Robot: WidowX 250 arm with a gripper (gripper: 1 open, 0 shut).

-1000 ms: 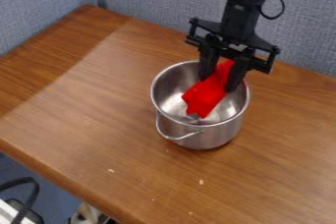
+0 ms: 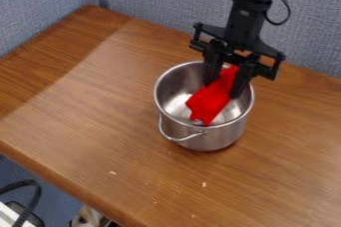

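Note:
A steel pot (image 2: pixel 178 125) with a wire handle stands on the wooden table (image 2: pixel 94 102). Inside it is a red object (image 2: pixel 208 101), tilted, its upper end reaching up to my gripper (image 2: pixel 222 67). The black gripper hangs over the pot's back rim and is shut on the red object's upper end; the fingertips are partly hard to make out.
The table is clear to the left and right of the pot. Grey padded walls (image 2: pixel 160 2) stand behind. Black cables (image 2: pixel 19 186) lie beyond the table's front left edge.
The gripper and the red object have shifted very slightly within the pot; otherwise little differs.

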